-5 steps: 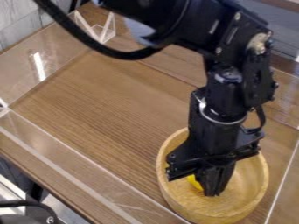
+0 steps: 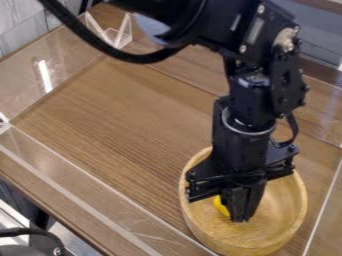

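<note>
My black gripper [image 2: 238, 206] points down into a wooden bowl [image 2: 267, 230] at the lower right, its fingertips low inside. A small yellow object [image 2: 219, 204] lies in the bowl beside the fingers, mostly hidden behind them. The gripper looks shut; whether it touches the yellow object is hard to tell.
The wooden table [image 2: 100, 135] is bare across the middle and left, with a clear plastic edge along the front left. A black cable lies at the bottom left corner. The arm covers much of the upper right.
The arm and gripper have shifted slightly to the left. The bowl stands in about the same place.
</note>
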